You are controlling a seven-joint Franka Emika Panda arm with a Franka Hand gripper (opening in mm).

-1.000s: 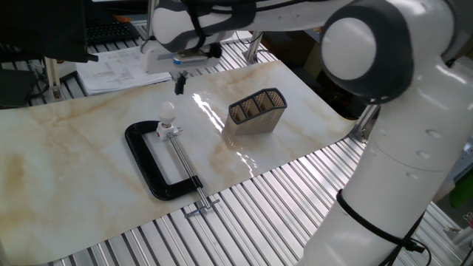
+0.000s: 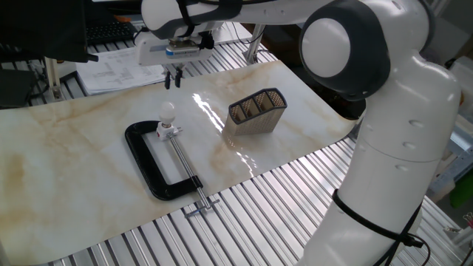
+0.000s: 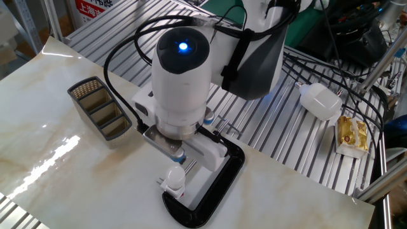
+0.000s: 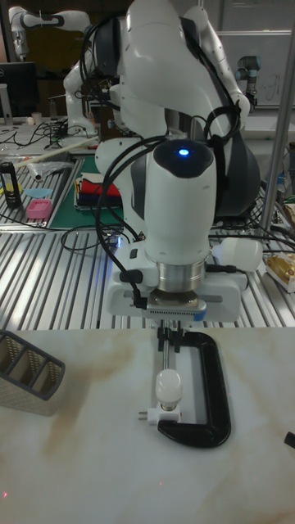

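Observation:
A white light bulb (image 2: 168, 112) stands upright in a small white socket with plug pins (image 4: 165, 414). The socket sits at one end of a black C-clamp (image 2: 145, 159), which lies flat on the marbled board. Above the bulb and apart from it hangs my gripper (image 2: 173, 79), pointing down. A narrow gap shows between its two dark fingers, and nothing is in it; it is open. In the third exterior view the gripper (image 4: 170, 336) appears just behind the bulb. The second view mostly hides the fingers behind the arm's wrist, with the bulb (image 3: 175, 175) visible beside it.
A beige, compartmented holder (image 2: 257, 112) stands beside the clamp, its compartments looking empty. Papers (image 2: 118, 70) lie behind the board. A larger white bulb (image 3: 320, 102) and a gold-and-white box (image 3: 351, 137) rest on the slatted table. Much of the marbled board (image 2: 66, 170) is bare.
My gripper has moved slightly left in the first exterior view, nearer to over the bulb. Its fingers, earlier overlapping, now show a gap. Bulb, clamp and holder have not moved.

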